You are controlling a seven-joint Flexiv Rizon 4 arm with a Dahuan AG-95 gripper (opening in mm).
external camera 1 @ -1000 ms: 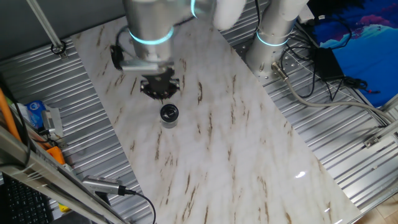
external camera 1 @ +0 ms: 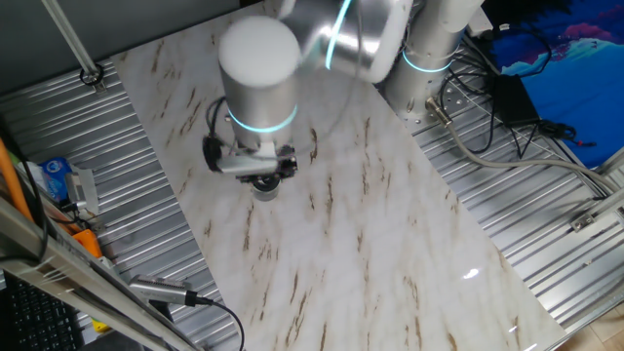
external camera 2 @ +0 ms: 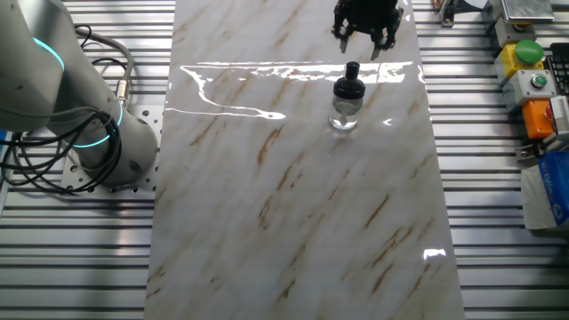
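A small clear bottle [external camera 2: 345,114] with a black cap and narrow black top stands upright on the marble-patterned board. My black gripper [external camera 2: 361,48] shows at the top edge of exterior view 2, its fingers spread with a gap and nothing between them. There it appears just above and slightly right of the bottle's top, apart from it. In exterior view 1 the gripper [external camera 1: 263,179] overlaps the bottle's top, and only the lower body of the bottle [external camera 1: 265,195] shows beneath it.
The marble board [external camera 1: 390,253] is otherwise bare, with wide free room around the bottle. Ribbed metal decking borders it. The arm's base [external camera 2: 124,151] with coiled cables stands at one side; buttons [external camera 2: 529,53] and a blue box [external camera 2: 556,182] lie at the other.
In exterior view 1 the arm and gripper have moved right and down the picture, from behind the bottle to over its top. The bottle stays in place.
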